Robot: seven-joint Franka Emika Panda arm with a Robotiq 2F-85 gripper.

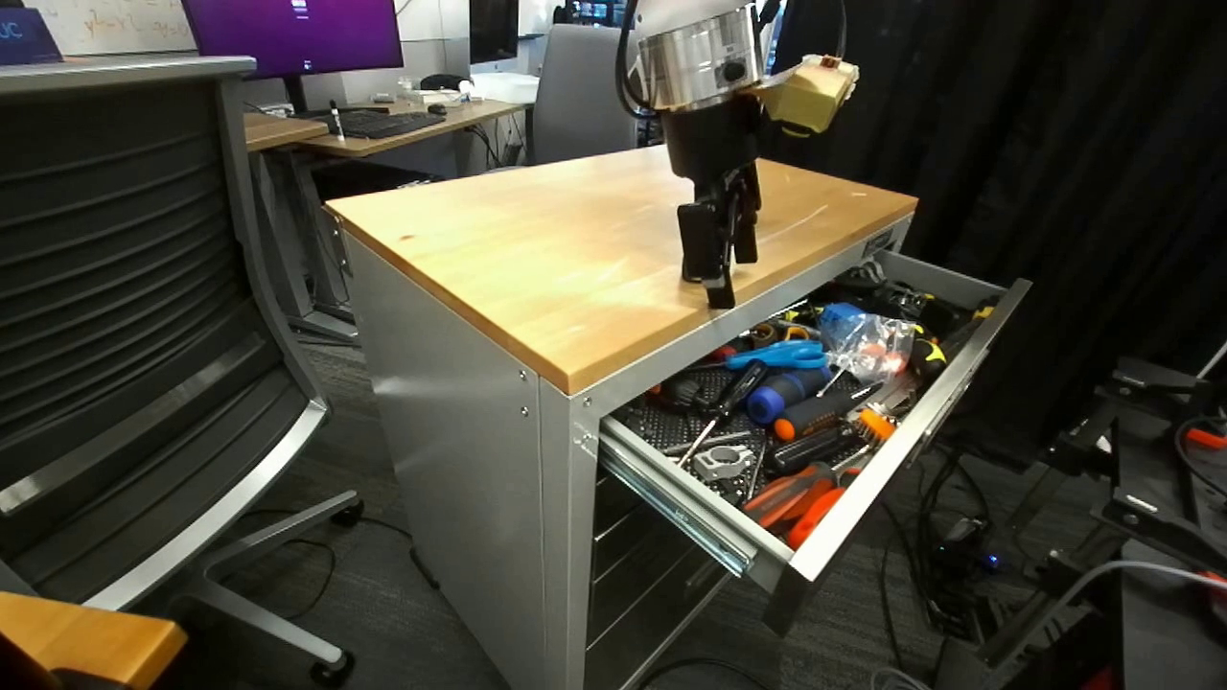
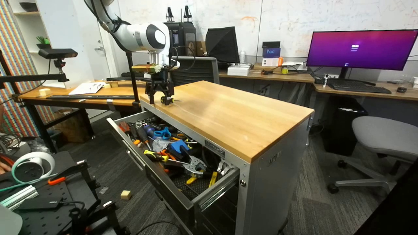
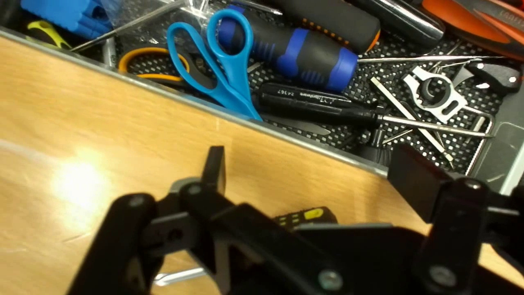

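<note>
On the cabinet's wooden top (image 1: pixel 506 247) lies a small screwdriver with a black and yellow handle (image 3: pixel 312 214). Its metal shaft (image 3: pixel 180 276) shows lower left in the wrist view, with much of the tool hidden under the gripper's linkage. My gripper points down over it, fingers apart, one black finger pad (image 3: pixel 216 167) to the left of the handle and the other well to its right. In exterior view 2 the handle (image 2: pixel 167 100) appears close by one fingertip of the gripper (image 2: pixel 159 100); contact cannot be judged.
Alongside the top's edge the drawer (image 2: pixel 135 156) is pulled out, crowded with tools. Blue scissors (image 3: pixel 234 73), a blue and black handle (image 3: pixel 314 59) and a black screwdriver (image 3: pixel 314 104) lie inside. Most of the wooden top is bare.
</note>
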